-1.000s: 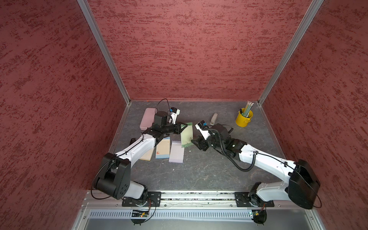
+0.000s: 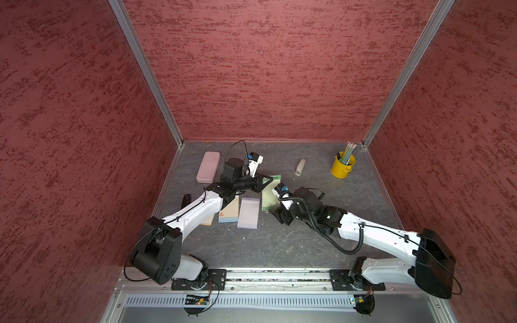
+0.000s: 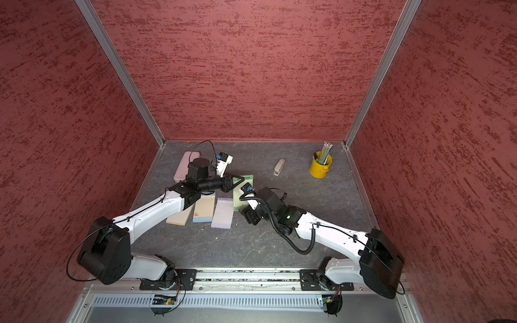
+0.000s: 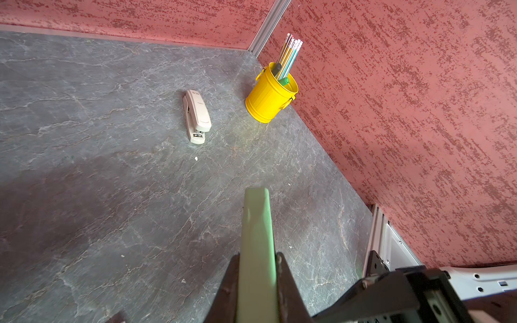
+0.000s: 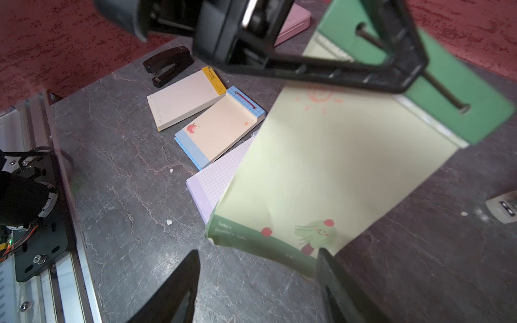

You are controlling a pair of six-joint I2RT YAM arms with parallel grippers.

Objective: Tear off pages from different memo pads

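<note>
My left gripper [image 2: 267, 183] is shut on the green-bound end of a pale green memo pad [image 5: 334, 177], which hangs tilted above the table. In the right wrist view, the pad's lower edge, a dark green strip, bends slightly at its corners. My right gripper is open near that edge; the strip's right corner overlaps one of its fingers [image 5: 336, 280], and I cannot tell whether they touch. On the table lie a lilac grid pad [image 2: 248, 213], a blue-edged pad [image 5: 220, 126] and a yellow-topped pad [image 5: 185, 99].
A pink case [image 2: 208, 167] lies at the back left, with a black stapler [image 5: 168, 64] near the left side. A pale stapler [image 4: 197, 115] and a yellow bucket [image 4: 269, 97] of pencils stand toward the back right. The front middle of the table is clear.
My left gripper has moved right with the green pad. My right gripper has moved toward the pad's lower end.
</note>
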